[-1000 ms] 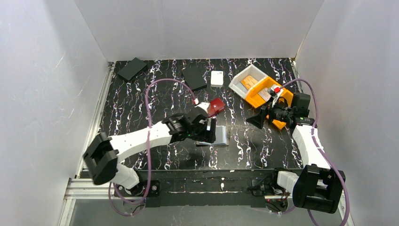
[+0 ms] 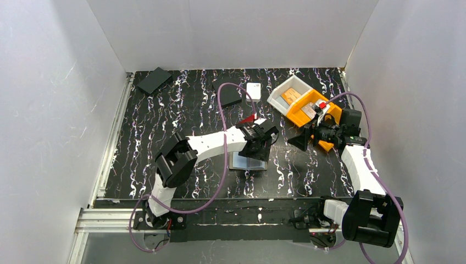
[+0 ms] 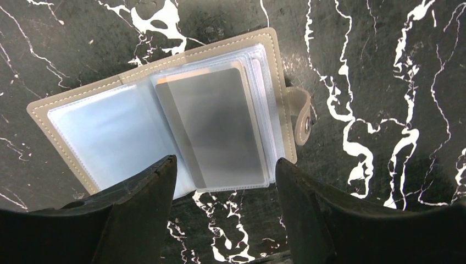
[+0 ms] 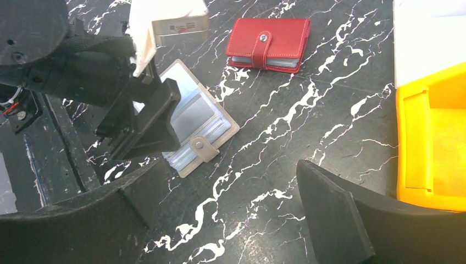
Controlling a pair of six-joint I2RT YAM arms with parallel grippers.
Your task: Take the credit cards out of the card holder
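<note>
An open beige card holder [image 3: 88, 132] with clear sleeves and a snap strap lies on the black marbled table; a grey card [image 3: 214, 126] shows in its right-hand sleeves. My left gripper is open just above it, fingertips at its near edge, nothing between them. In the top view it covers much of the holder. A closed red card holder [image 4: 268, 38] lies behind. My right gripper stands open and empty at the right, apart from both holders.
White and orange bins [image 2: 299, 115] stand at the back right beside my right arm. Dark flat slabs [image 2: 155, 81] and a small white object [image 2: 253, 91] lie at the back. The table's left part is clear.
The right arm has not moved.
</note>
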